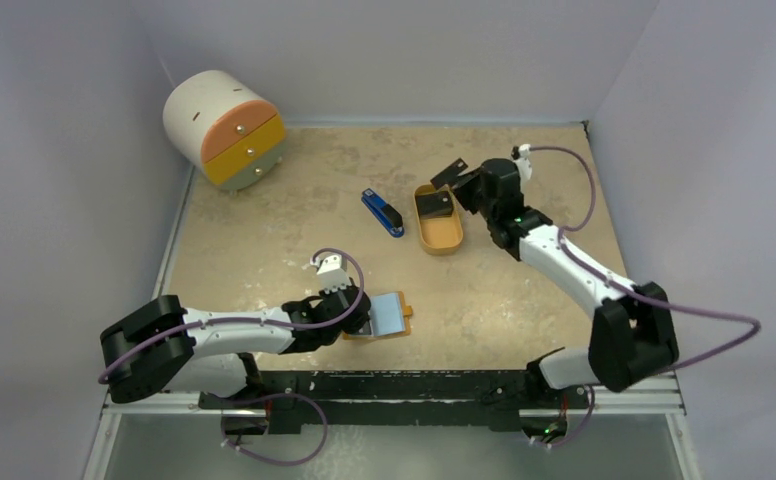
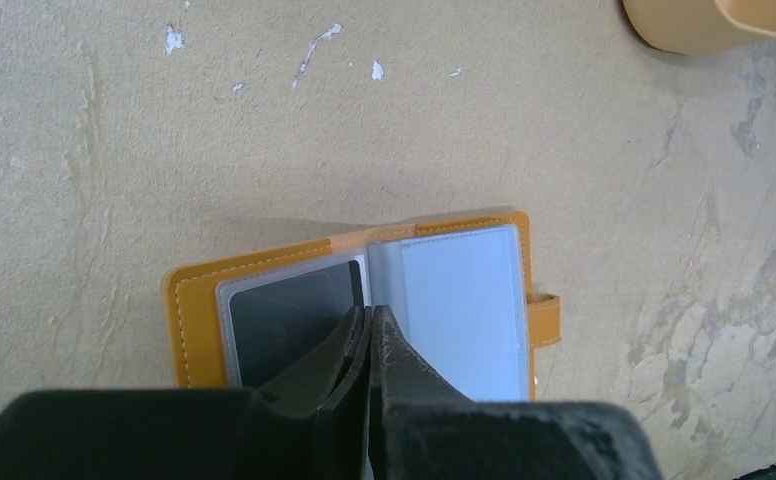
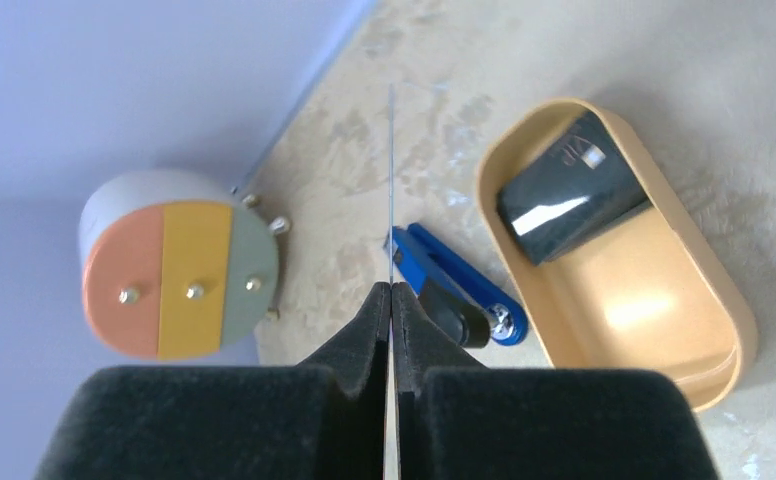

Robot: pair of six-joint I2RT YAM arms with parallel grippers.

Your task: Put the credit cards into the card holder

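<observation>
My right gripper is shut on a dark credit card (image 1: pixel 449 173), which in the right wrist view appears edge-on as a thin upright line. In the top view this card is raised by the far end of the tan tray (image 1: pixel 443 243). More dark cards (image 3: pixel 571 187) lie inside that tray. The open card holder (image 2: pixel 464 310) has an orange-brown border; a dark card (image 2: pixel 289 318) sits in its left clear pocket, while a pale blue panel covers the right side. My left gripper is shut over the holder's middle fold, with nothing visible between its fingers; whether it touches is unclear.
A blue stapler (image 1: pixel 382 212) lies left of the tray. At the far left stands a white rounded cabinet with coloured drawers (image 1: pixel 242 145). Between the tray and the holder the table (image 1: pixel 474 310) is bare.
</observation>
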